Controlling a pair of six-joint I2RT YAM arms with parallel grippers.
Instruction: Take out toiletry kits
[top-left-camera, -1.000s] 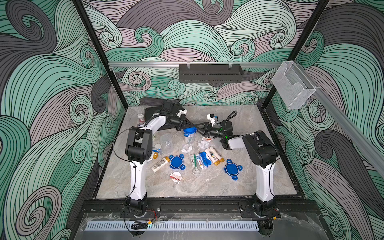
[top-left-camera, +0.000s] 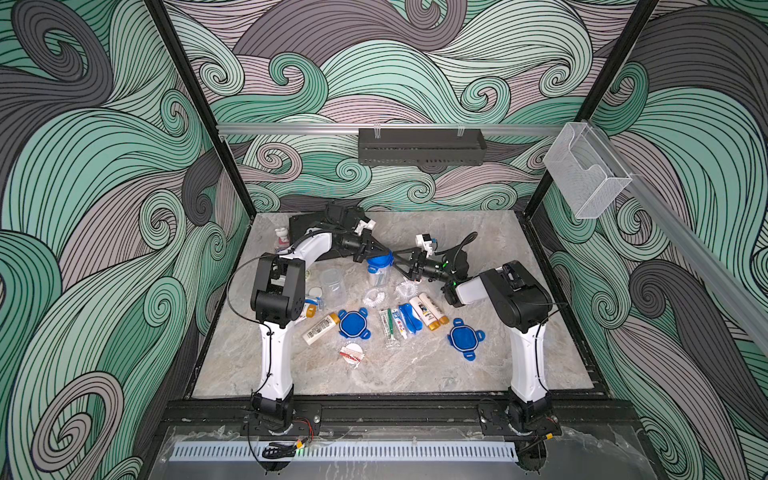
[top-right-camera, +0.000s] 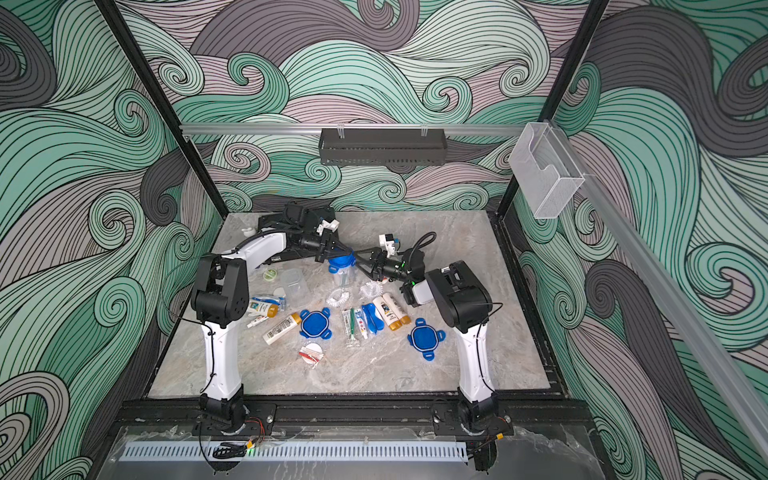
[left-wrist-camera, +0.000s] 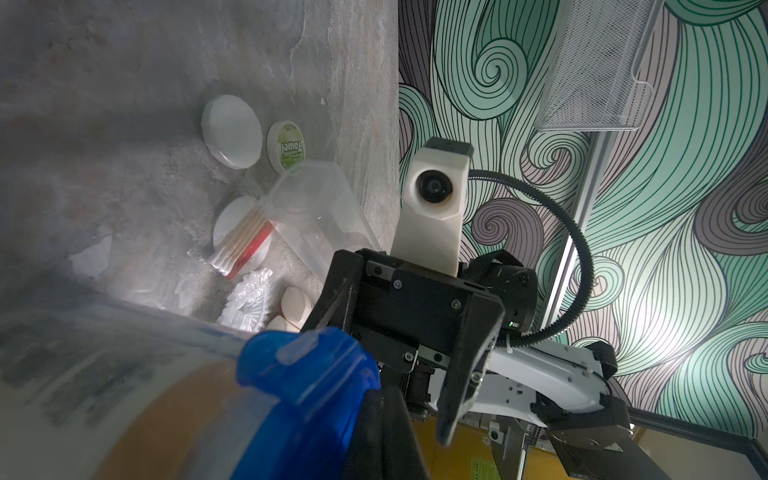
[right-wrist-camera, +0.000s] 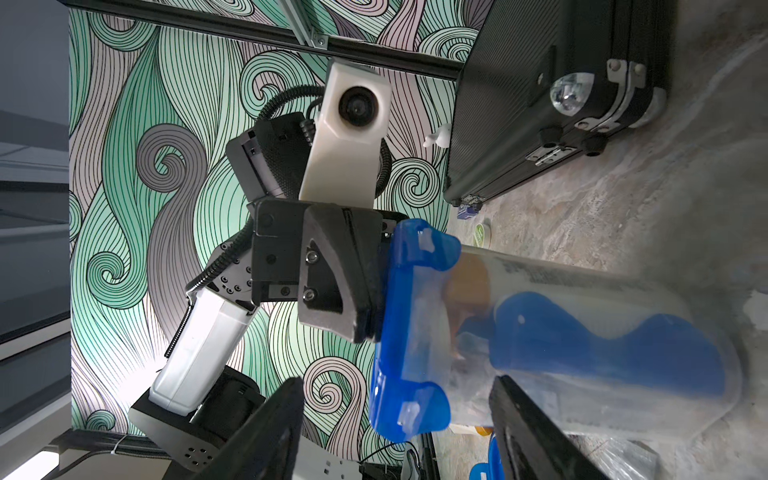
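A clear cylindrical kit (right-wrist-camera: 608, 344) with a blue latched lid (right-wrist-camera: 412, 320) stands upright at the back middle, bottles and blue items inside it. My left gripper (top-left-camera: 376, 249) is at the lid, shut; whether anything is between its fingers is hidden. My right gripper faces that lid from the right, open, its fingers apart with the lid beyond them. Two other blue lids (top-left-camera: 353, 323) lie in front, among loose bottles (top-left-camera: 428, 310), toothbrush packs (top-left-camera: 392, 324) and cotton swabs (left-wrist-camera: 244, 244).
A black case stands at the back left, beside the kit. An empty clear container (top-left-camera: 333, 281) lies left of centre. A mesh basket (top-left-camera: 584, 168) hangs at the right. The table's right rear and front edge are mostly clear.
Over the last second my right gripper has shifted slightly at the lid. The left arm and kit look unchanged.
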